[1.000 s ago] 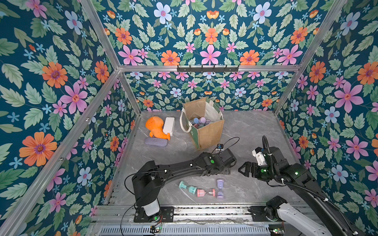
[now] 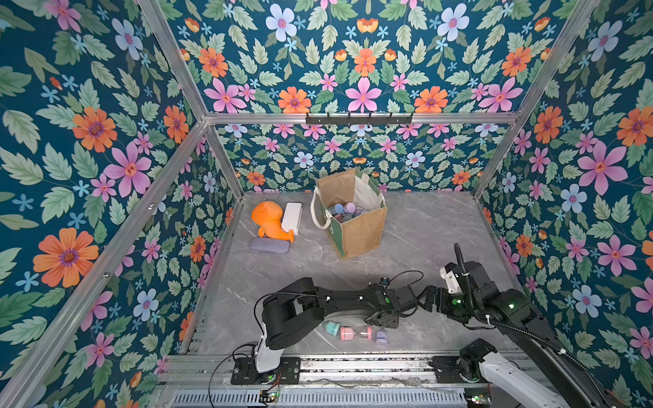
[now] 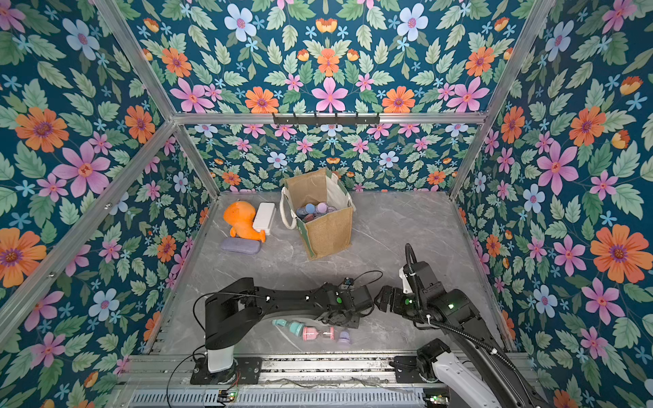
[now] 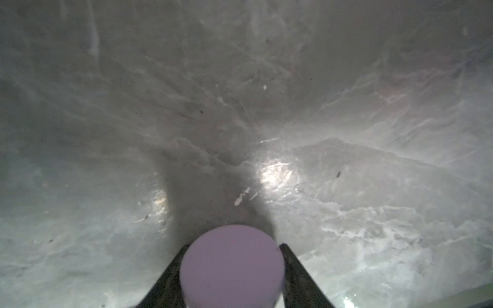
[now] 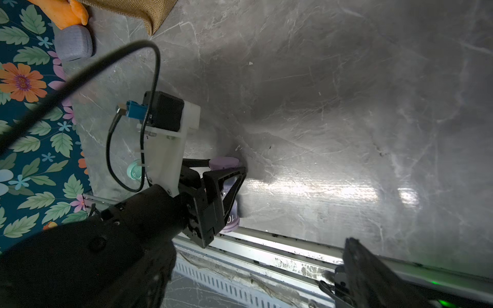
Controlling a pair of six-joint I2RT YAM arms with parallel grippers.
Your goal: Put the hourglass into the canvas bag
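Observation:
A purple hourglass (image 2: 381, 337) lies near the table's front edge, partly under my left arm. Its round end cap (image 4: 232, 277) sits between the fingertips of my left gripper. The right wrist view shows the left fingers around the hourglass (image 5: 224, 163), pointing down; whether they grip it tightly I cannot tell. My right gripper is open and empty, held above the table to the right. The canvas bag (image 2: 364, 232) stands upright, mouth open, with several hourglasses inside. A pink hourglass (image 2: 353, 333) and a teal one (image 2: 332, 328) lie left of the purple one.
At the back left are an orange plush toy (image 2: 267, 219), a white box (image 2: 291, 218) and a grey-purple case (image 2: 270, 245). My two grippers are close together at the front. The table (image 2: 435, 231) right of the bag is clear.
My left gripper has come down and forward over the purple hourglass, which stood in plain view a second ago. My right gripper has shifted slightly; the bag has stayed put.

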